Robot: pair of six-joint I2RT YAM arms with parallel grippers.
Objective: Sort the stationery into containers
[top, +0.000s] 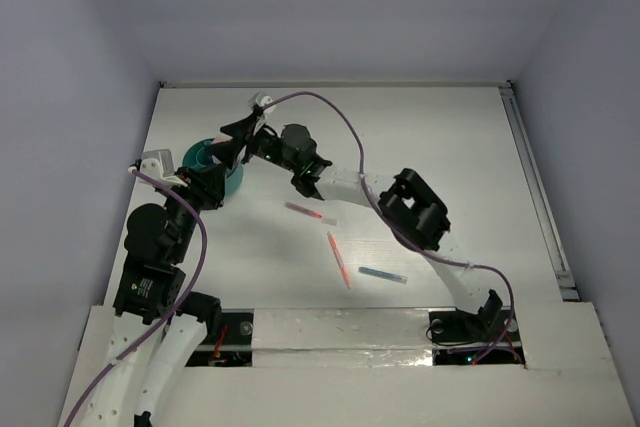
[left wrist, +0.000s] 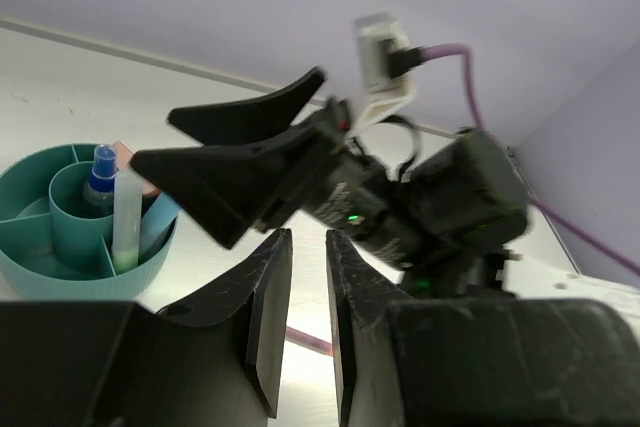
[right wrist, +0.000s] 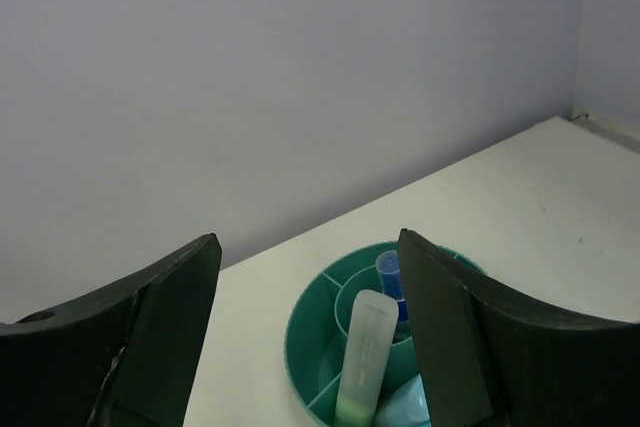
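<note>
A round teal divided container (left wrist: 30, 247) holds a blue-capped bottle (left wrist: 103, 177), a pale green-tipped cylinder (right wrist: 365, 357), a blue item (left wrist: 158, 217) and a pink item. My right gripper is open over the container, nothing between its fingers. My left gripper is shut, nothing visible between its fingers, beside the container's near side. On the table lie a pink-and-white item (top: 303, 210), an orange pen (top: 338, 260) and a blue item (top: 382, 275).
The table (top: 460, 147) is clear at the right and back. Walls and a rail border it. The two grippers are close together at the left.
</note>
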